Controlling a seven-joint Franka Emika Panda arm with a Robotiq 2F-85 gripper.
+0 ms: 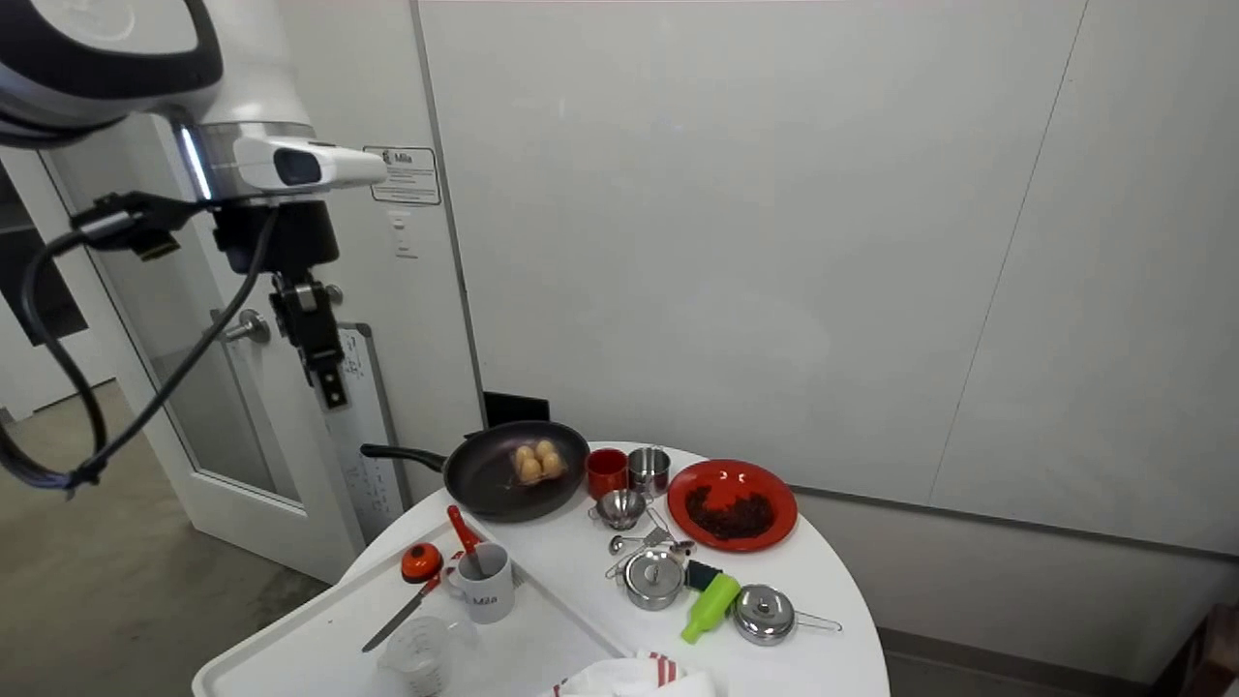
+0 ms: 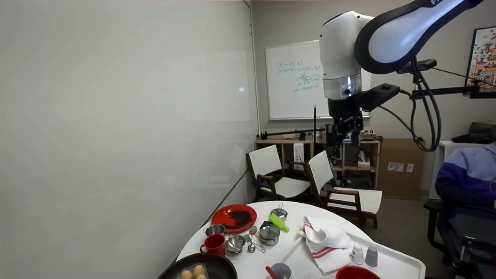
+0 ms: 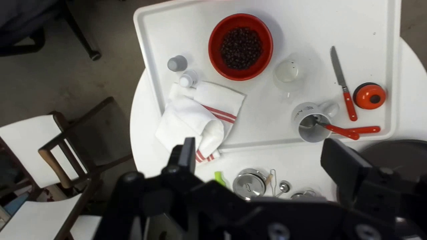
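High above the table, my gripper stands open, its two dark fingers wide apart and nothing between them. In exterior view 1 the gripper [image 1: 334, 401] hangs well clear of everything, left of the pan. Below it in the wrist view lies a white tray [image 3: 264, 116]. On the tray are a red bowl [image 3: 241, 46] of dark beans, a clear cup [image 3: 286, 72], a grey mug [image 3: 307, 138] holding red-handled cutlery, a knife [image 3: 339, 74], a red-orange round item [image 3: 370, 96], two small shakers and a red-striped white towel [image 3: 200, 116].
Beyond the tray sit a black pan [image 1: 511, 494] with eggs, a red mug [image 1: 606, 474], a red plate [image 1: 732, 476] with dark bits, a lidded pot [image 1: 653, 579] and a green bottle [image 1: 710, 606]. Chairs [image 2: 321, 179] stand beside the table. The air around the gripper is free.
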